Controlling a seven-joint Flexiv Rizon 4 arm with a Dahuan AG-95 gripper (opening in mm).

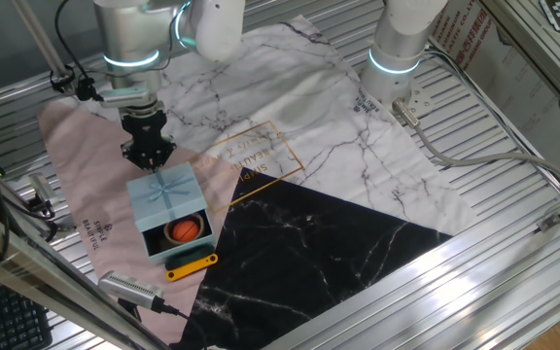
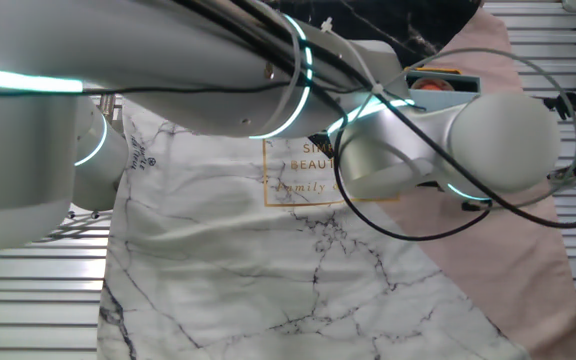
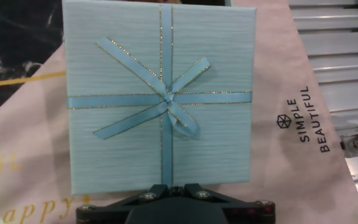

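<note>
A light blue box (image 1: 178, 248) stands on the pink part of the cloth. Its lid (image 1: 166, 194), tied with a ribbon bow, lies over the rear part of the box, leaving the front uncovered. In that opening sits an orange ball (image 1: 186, 229) in a round brown holder. My gripper (image 1: 151, 163) points down behind the lid. From the wrist view, the gripper looks shut, its fingertips against or very close to the middle of the lid's near edge; contact is hard to make out.
A yellow-and-black tool (image 1: 192, 267) lies along the box's front side. A grey device with a cable (image 1: 132, 290) is nearby at the front left. The white marble and black parts of the cloth are clear. My own arm's base (image 1: 390, 83) stands at the back right.
</note>
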